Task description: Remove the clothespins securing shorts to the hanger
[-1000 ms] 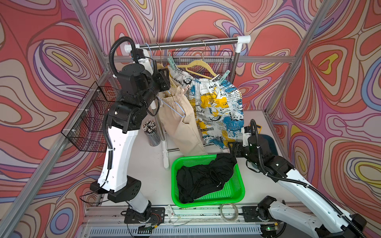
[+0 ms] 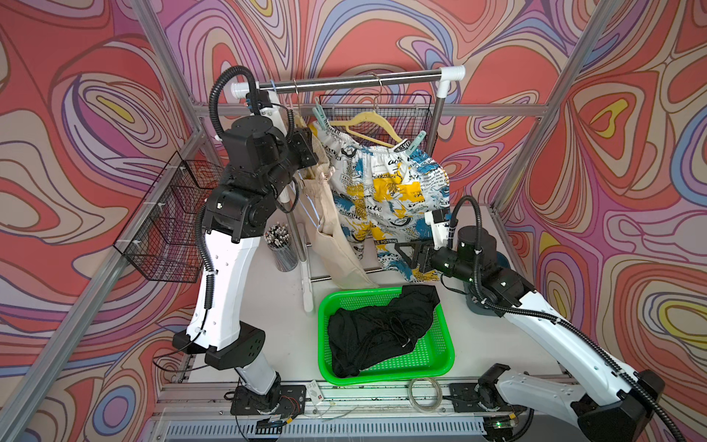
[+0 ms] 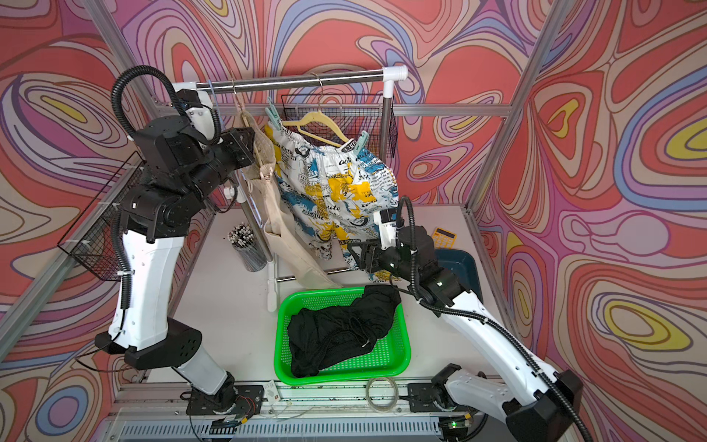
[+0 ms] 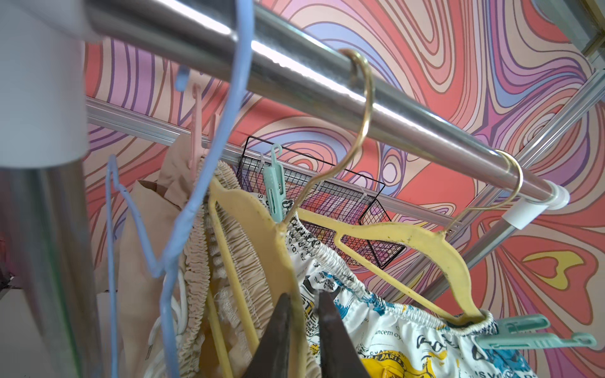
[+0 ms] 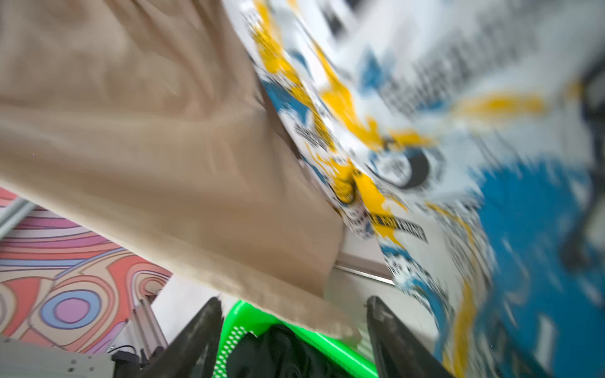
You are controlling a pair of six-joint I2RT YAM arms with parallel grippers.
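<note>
White shorts with a yellow and blue print [image 2: 397, 188] hang from the far yellow hanger [image 4: 403, 234]. Two teal clothespins grip their waistband: the left clothespin [image 4: 274, 186] stands upright, the right clothespin [image 4: 535, 338] sticks out sideways. In front hang beige shorts [image 2: 335, 235] beside a nearer yellow hanger [image 4: 255, 220]. My left gripper is part open, its fingers on either side of this nearer hanger's arm. Low by the printed shorts' legs, my right gripper is open; green basket and beige cloth show between its fingers.
A blue hanger [image 4: 211, 163] hangs close on the left under the metal rail [image 4: 435, 132]. Below stands a green basket [image 2: 386, 379] holding black cloth. A dark blue bin [image 3: 460, 265] stands at right, a metal cup [image 2: 285, 256] at left.
The beige shorts have swung left and look narrower. My right gripper has moved left and up to the printed shorts.
</note>
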